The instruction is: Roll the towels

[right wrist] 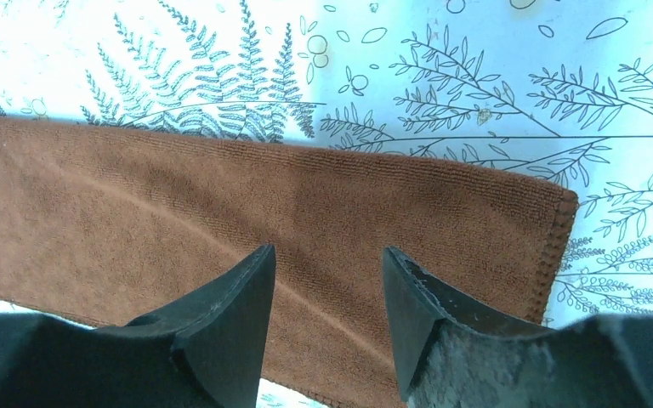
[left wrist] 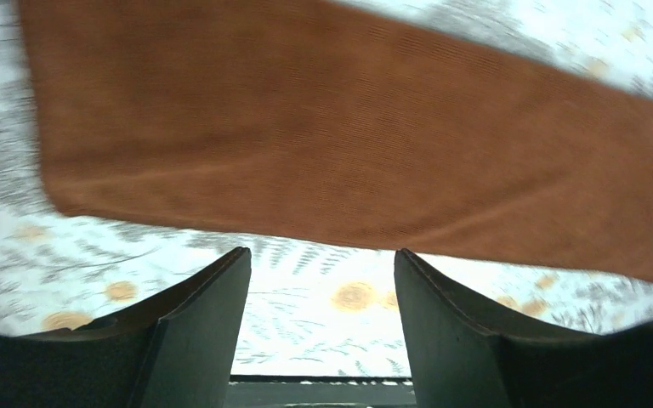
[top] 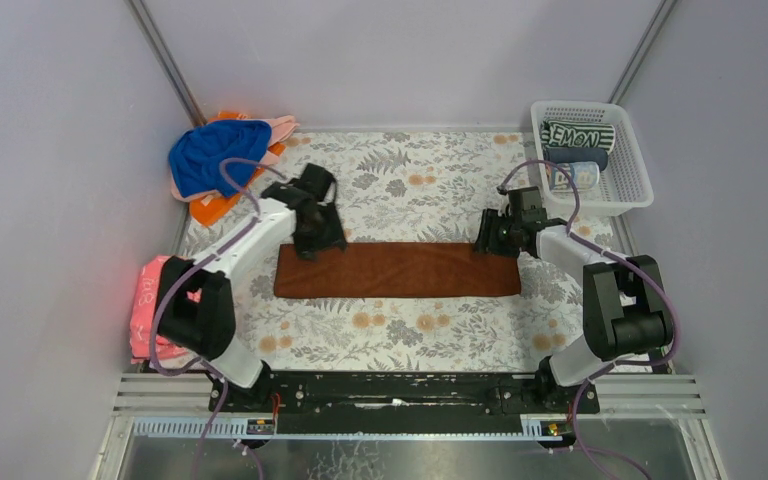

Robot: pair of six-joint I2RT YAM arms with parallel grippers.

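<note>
A brown towel (top: 400,272) lies spread as a long flat strip across the middle of the patterned cloth. Over its back left part is my left gripper (top: 322,250), blurred from motion. In the left wrist view the fingers of the left gripper stand apart, with only bare cloth showing between them. My right gripper (top: 493,250) hovers above the towel's right end. Its fingers are parted too, and in the right wrist view the brown fabric (right wrist: 332,212) lies flat beneath the right gripper, not pinched. Slight creases run along the towel.
A white basket (top: 635,170) at the back right holds several rolled towels. Blue, orange and pink towels (top: 218,158) are heaped at the back left. A coral towel (top: 150,308) lies at the left edge. Cloth in front of and behind the strip is clear.
</note>
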